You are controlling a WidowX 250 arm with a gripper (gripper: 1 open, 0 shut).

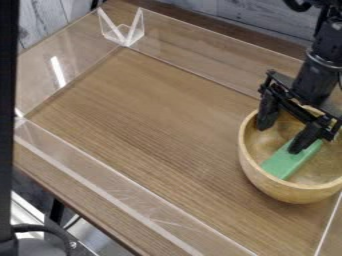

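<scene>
My black gripper [293,120] reaches down from the upper right into a tan bowl [267,180] on the right of the table. Its fingers are open, over the upper part of a green oblong object [289,158] lying in the bowl. Whether the fingertips touch the green object is unclear.
The wooden table [134,120] is mostly clear to the left and front. A clear plastic piece [122,28] stands at the back left. Black hardware lies along the left edge.
</scene>
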